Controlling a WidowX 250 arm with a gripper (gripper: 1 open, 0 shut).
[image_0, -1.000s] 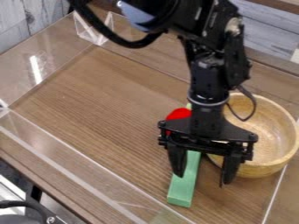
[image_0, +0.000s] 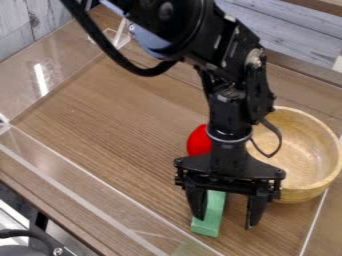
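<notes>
My black gripper (image_0: 227, 205) reaches down over a green block (image_0: 209, 224) at the bottom centre, its two fingers spread apart on either side of the block's upper part. The block lies flat on the wooden table. Whether the fingers touch it I cannot tell. A red round object (image_0: 201, 139) lies just behind, partly hidden by the arm.
A large tan bowl (image_0: 305, 150) sits at the right, beside the gripper. The left and middle of the wooden table (image_0: 107, 125) are clear. A white slatted wall (image_0: 281, 45) is at the back.
The gripper has shifted slightly over the last second and now sits over the green block's upper part. The block has stayed about where it was.
</notes>
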